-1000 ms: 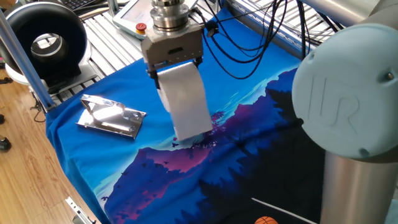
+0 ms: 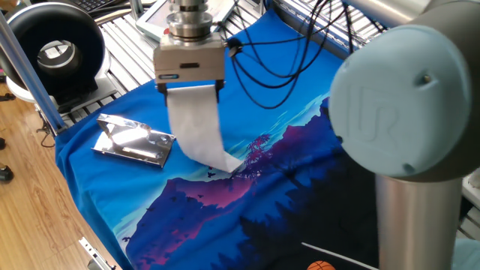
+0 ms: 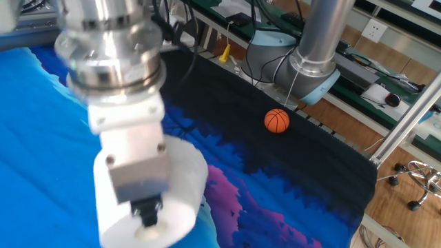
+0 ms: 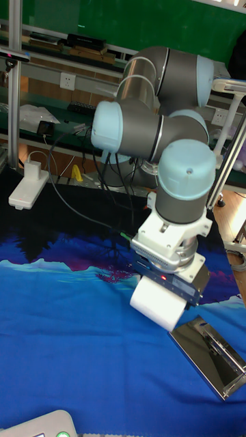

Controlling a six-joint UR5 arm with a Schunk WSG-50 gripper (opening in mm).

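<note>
A white paper roll [image 2: 196, 124] hangs above the cloth, gripped at its two ends by my gripper [image 2: 190, 89], with a loose strip trailing down. In exterior view 2 one dark fingertip [image 3: 146, 211] presses at the end of the roll [image 3: 187, 180]; the other finger is hidden. A shiny metal holder [image 2: 133, 141] lies on the blue cloth to the left of the roll. Exterior view 3 shows the roll [image 4: 157, 303] up and left of that holder [image 4: 208, 356], apart from it.
A blue and black printed cloth [image 2: 247, 214] covers the table. An orange ball [image 3: 277, 121] rests on its dark part. A white power strip [image 4: 29, 188] stands at the far left in exterior view 3. Black cables [image 2: 289, 64] hang beside the wrist.
My gripper has moved left with the roll, closer to the metal holder. The roll's hanging strip now swings out to the right at its lower end. The holder has stayed put.
</note>
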